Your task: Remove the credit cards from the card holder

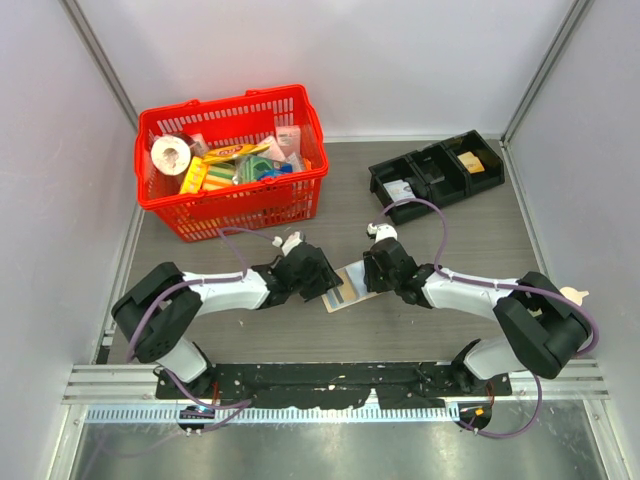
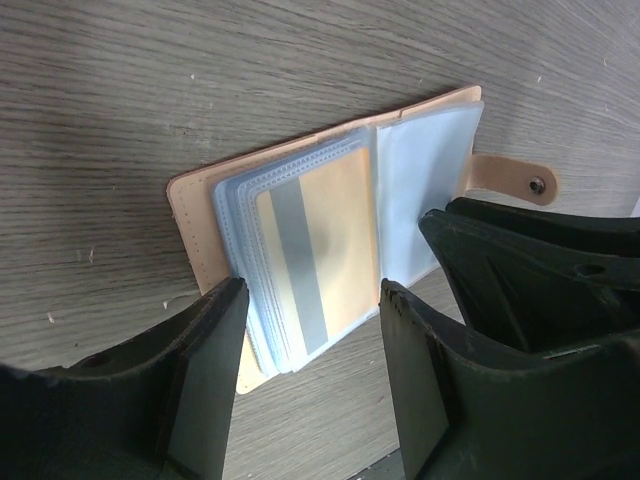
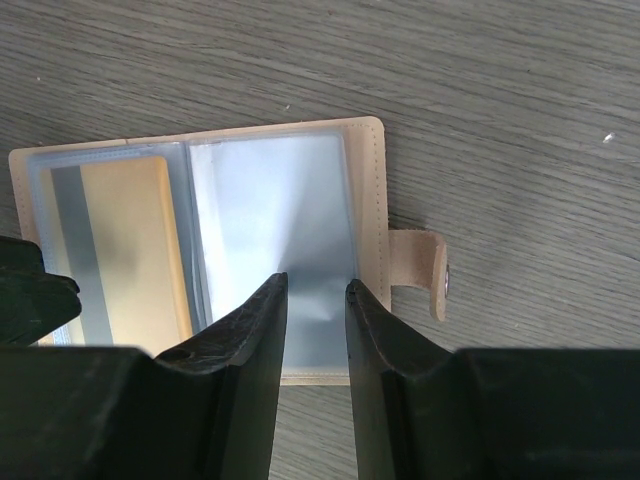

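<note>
The card holder (image 1: 350,285) lies open on the wooden table, tan with clear sleeves; a card with a grey stripe (image 2: 300,255) shows in one sleeve, a pale sleeve (image 3: 265,220) in the other. My left gripper is part open over the striped side, one fingertip at the holder's outer edge, the other over the card. My right gripper is part open over the pale side, fingertips near its outer edge by the strap (image 3: 410,258). In the left wrist view the right gripper overhangs the holder's right part.
A red basket (image 1: 230,205) full of packets stands behind on the left. A black divided tray (image 1: 450,180) sits at the back right. The table around the holder is clear.
</note>
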